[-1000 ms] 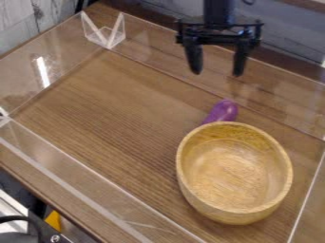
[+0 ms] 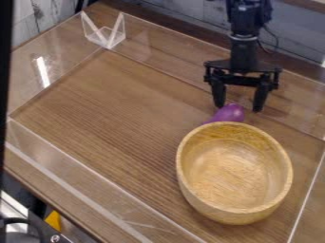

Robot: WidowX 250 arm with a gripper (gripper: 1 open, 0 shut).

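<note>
My gripper (image 2: 238, 95) hangs at the upper right with its two dark fingers apart, just above and behind a purple eggplant-like object (image 2: 227, 114). That object lies on the wooden surface right behind a large tan bowl (image 2: 233, 196), near the bowl's back rim. Nothing shows between the fingers.
The wooden table (image 2: 108, 114) is clear in the middle and left. A clear plastic wall borders the back. A clear plastic V-shaped piece (image 2: 105, 30) sits at the back left corner. Dark and yellow items lie beyond the lower left edge.
My gripper has come down and toward the front, closer to the purple object, its fingers still apart. The bowl looks unmoved, but the purple object has shifted slightly to the right and turned.
</note>
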